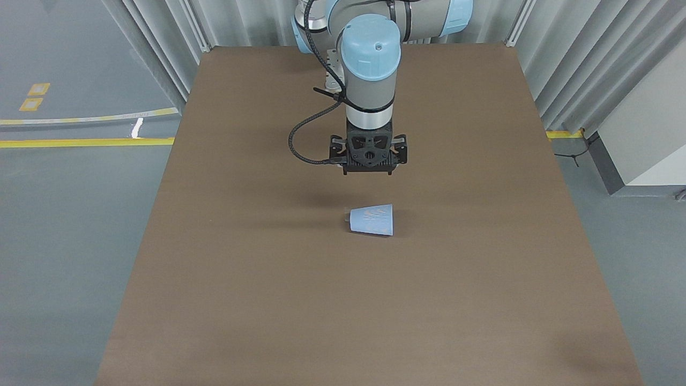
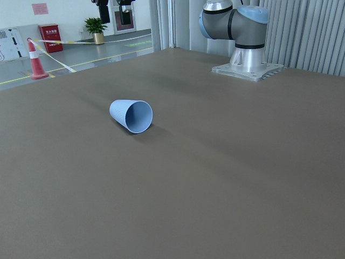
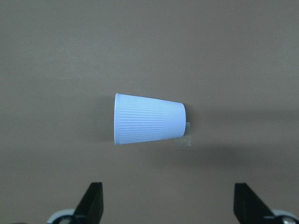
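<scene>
A light blue ribbed cup [image 1: 371, 219] lies on its side on the brown table [image 1: 366, 309], also seen in the left view [image 2: 130, 115] and centred in the wrist view [image 3: 148, 119]. A small piece of what looks like clear tape [image 3: 182, 141] is at its narrow end. My gripper is above the table, behind the cup in the front view, with its fingers wide apart and nothing between them. In the left view only its lower part shows at the top edge.
The table around the cup is clear. The robot's base [image 2: 248, 67] stands at the back of the table, with grey curtains behind it. Floor, a cone and a plant lie beyond the table's edges.
</scene>
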